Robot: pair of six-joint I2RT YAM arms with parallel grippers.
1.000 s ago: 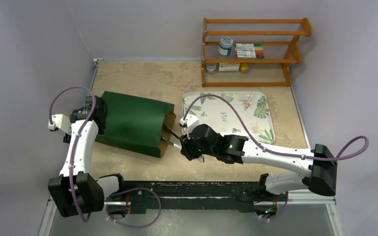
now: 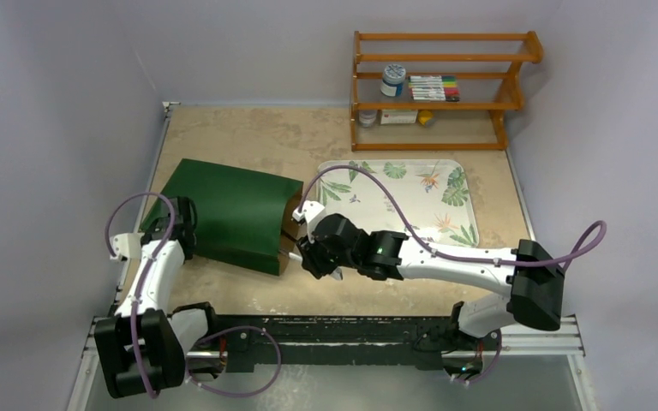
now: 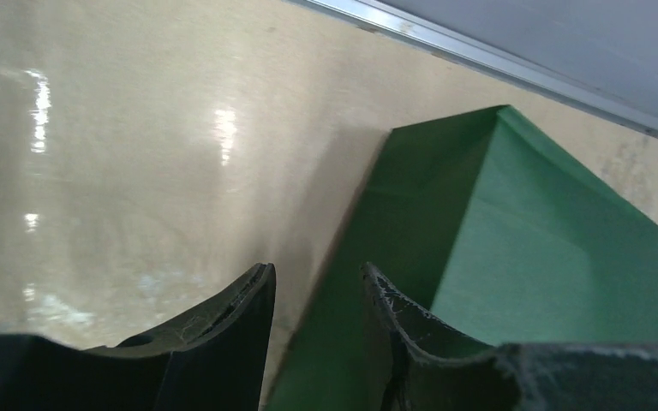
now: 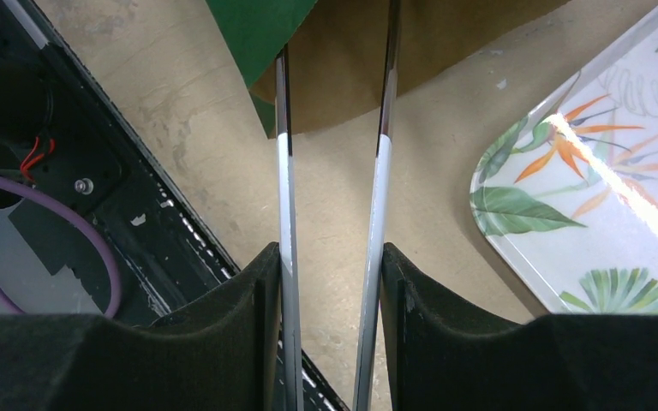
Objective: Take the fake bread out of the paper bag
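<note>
A dark green paper bag point(image 2: 231, 210) lies on its side, its brown-lined mouth point(image 4: 343, 68) facing right. My right gripper is shut on a pair of metal tongs point(image 4: 377, 214), one tong arm against each finger. The far ends of the tongs reach into the mouth and are hidden there. At the bag's left end, my left gripper stands partly open. In the left wrist view the bag's side shows behind and beside its fingers, and nothing is visibly gripped. No bread is in sight; the bag's inside is dark.
A white leaf-patterned tray point(image 2: 377, 184) lies right of the bag mouth. Behind it stands a wooden rack point(image 2: 433, 107) with a jar and markers. Tabletop in front of the bag is bare, and a grey wall point(image 3: 583, 43) is close on the left.
My right gripper has moved left, so the tongs are deeper in the bag. The left gripper has shifted toward the front and slightly right along the bag's left end. The bag looks unmoved.
</note>
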